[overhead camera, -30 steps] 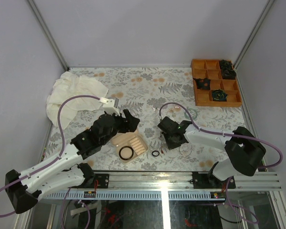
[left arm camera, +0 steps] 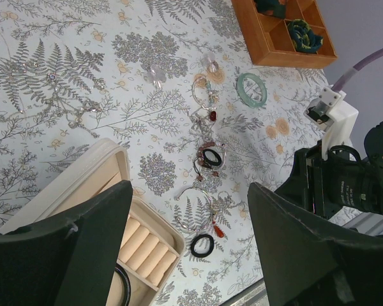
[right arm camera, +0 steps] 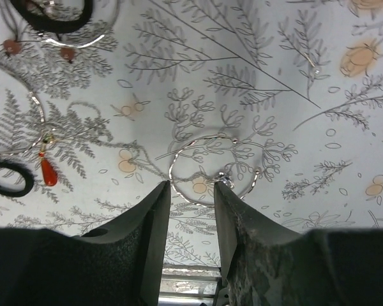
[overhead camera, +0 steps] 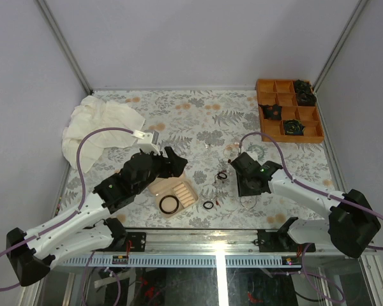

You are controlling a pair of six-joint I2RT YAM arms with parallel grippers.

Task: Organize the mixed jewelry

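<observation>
Mixed jewelry lies on the patterned cloth: black rings, a red drop pendant, silver bangles, chains and a green bangle. My right gripper hangs open over a thin twisted silver bangle with a chain and charm inside it. My left gripper stands open above the beige jewelry box, which holds padded rolls and a black band.
The wooden compartment tray with dark pouches sits at back right. A white cloth lies at the left. The back middle of the table is mostly clear.
My right arm has moved to the right in the top view, from over the central cluster toward the silver bangle. The left arm is unchanged.
</observation>
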